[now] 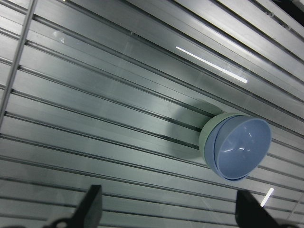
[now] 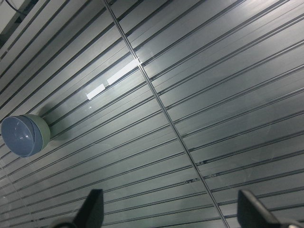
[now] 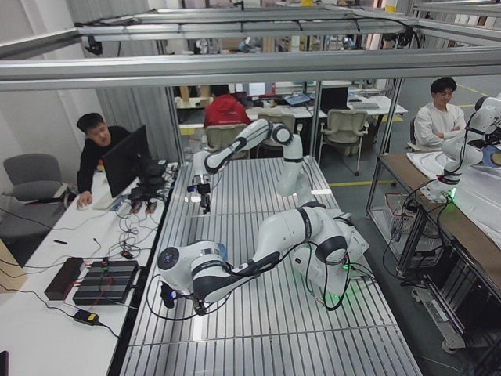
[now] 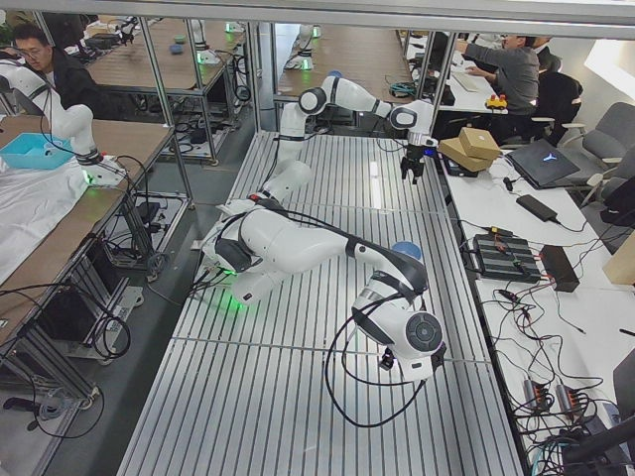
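Two blue bowls nested in a pale green bowl stand on the slatted metal table point(image 4: 268, 407), also in the right wrist view at left. My left gripper, on the near arm in the camera left view, is open above the table, with nothing between its fingers, the bowls beyond it at upper right. My right gripper is open too, over bare slats at the far end, with the bowls off to the left. In the camera left view the near arm mostly hides the bowls.
A desk point(image 3: 55, 329) with monitor, power units and cables runs along one side, with a seated person. Another table point(image 3: 477, 235) with an arm and white cloth stands opposite. Most slatted surface is bare; cables hang from both arms.
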